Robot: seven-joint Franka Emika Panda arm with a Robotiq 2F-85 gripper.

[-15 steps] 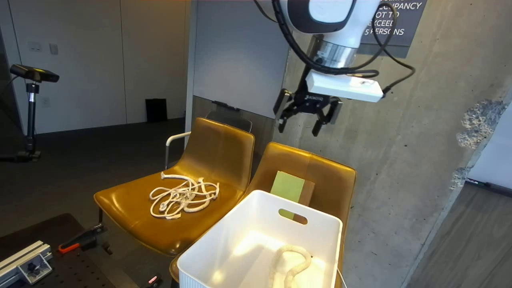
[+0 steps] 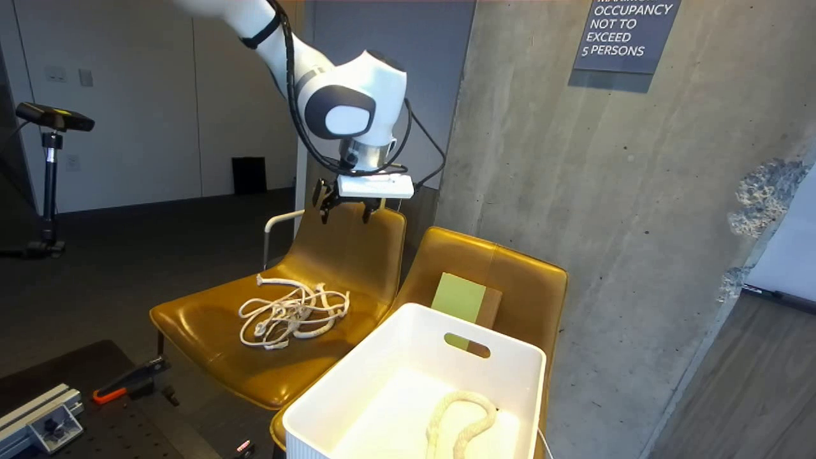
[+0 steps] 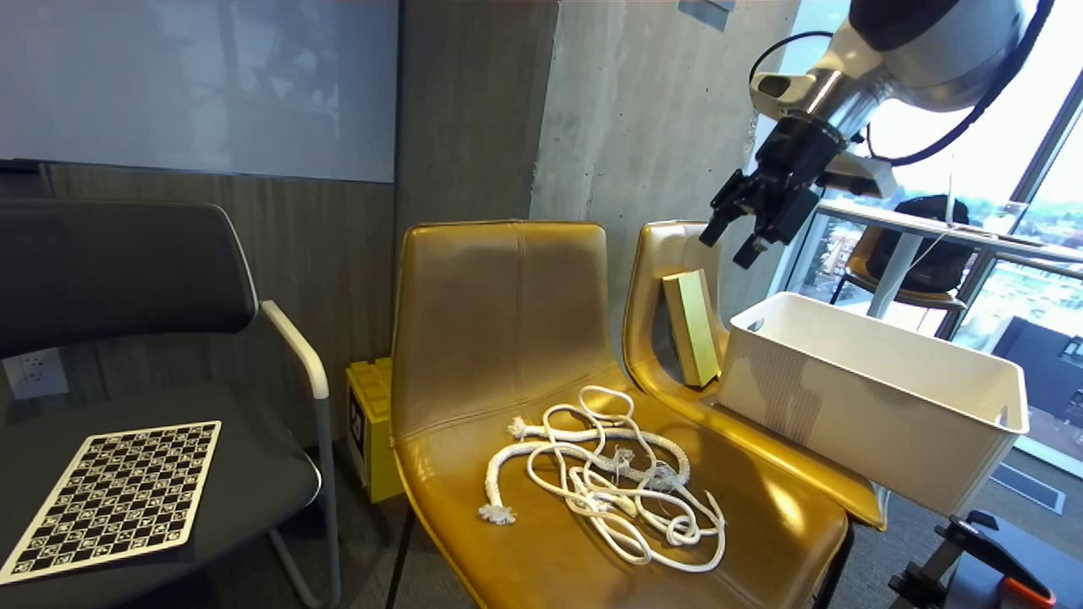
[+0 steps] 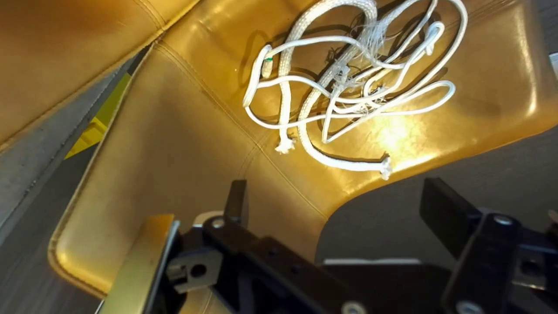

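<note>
My gripper (image 2: 345, 214) is open, its two black fingers spread with only air between them. In the first exterior view it hangs high in front of the left tan chair's backrest. Below it, a tangle of white ropes (image 3: 609, 477), some thick with frayed ends and some thin, lies loose on the seat of that tan chair (image 2: 222, 321). The wrist view has the ropes (image 4: 361, 78) at the upper middle, beyond the fingertips and apart from them. A single thick rope (image 2: 470, 401) lies curved inside the white bin (image 2: 489, 344).
The bin stands on the right tan chair (image 3: 772, 426). A green and brown block (image 2: 459, 298) leans against that chair's backrest, behind the bin. A concrete wall (image 2: 612, 229) rises behind the chairs. A grey chair (image 3: 112, 264) with a checkered board (image 3: 122, 497) is farther left.
My gripper has moved left and somewhat away from the bin side, towards the left chair, turning slightly. The ropes, the bin and the rope in it have not moved.
</note>
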